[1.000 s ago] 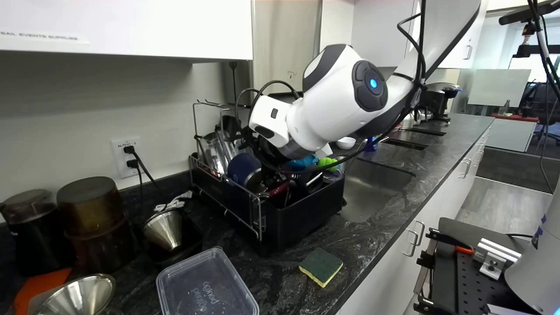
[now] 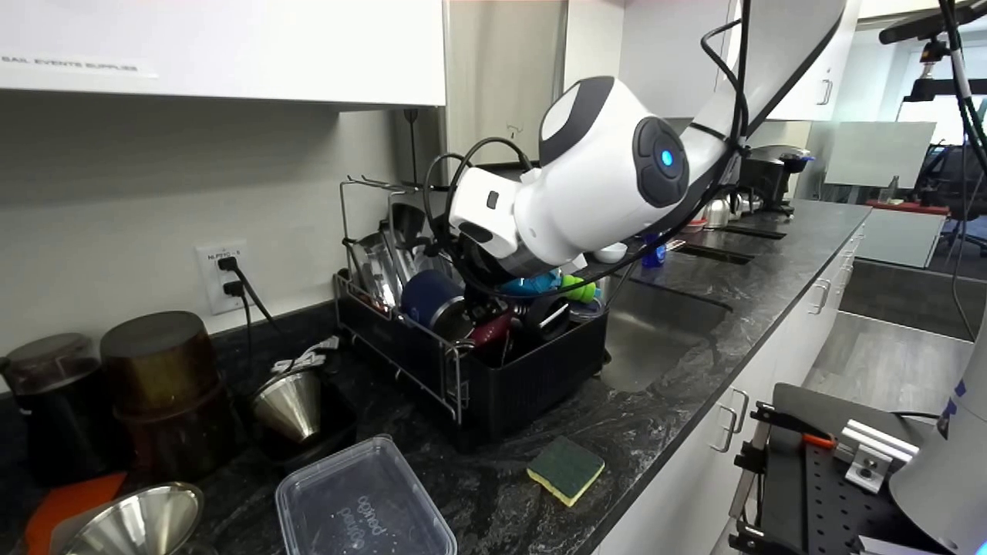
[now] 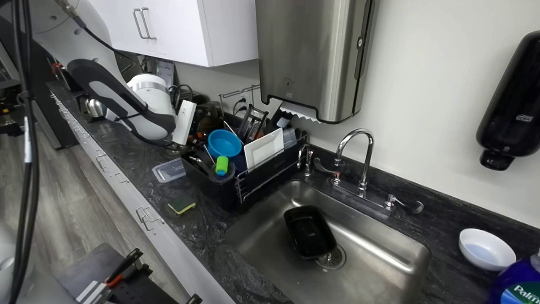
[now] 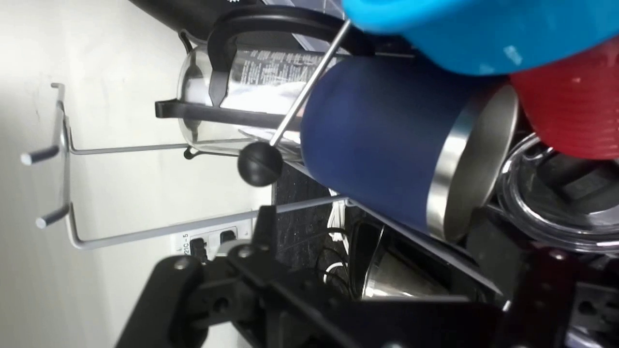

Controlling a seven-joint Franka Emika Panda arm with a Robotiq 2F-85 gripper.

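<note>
My gripper stands open in the wrist view, its two black fingers wide apart and nothing gripped between them. A dark blue steel-rimmed tumbler (image 4: 377, 139) lies tilted just beyond the fingertips; contact cannot be made out. The same tumbler (image 2: 432, 301) shows in exterior view 1, inside the black dish rack (image 2: 546, 379), with the wrist above and to its right. Beside it are a blue bowl (image 4: 493, 40), a red ribbed cup (image 4: 580, 98) and a glass press (image 4: 249, 87). In exterior view 2 the arm hides the fingers.
Wire rails (image 4: 139, 232) and a black-knobbed rod (image 4: 259, 164) rise close to the fingers. Left of the rack stand a metal cone (image 2: 288, 405) and a plastic lid (image 2: 365, 499). A sponge (image 2: 566, 470) lies in front. The sink (image 3: 369, 248) holds a black tray (image 3: 309, 230).
In exterior view 1 the wrist has shifted slightly right and a little lower over the rack. The tumbler, sponge and lid look unmoved.
</note>
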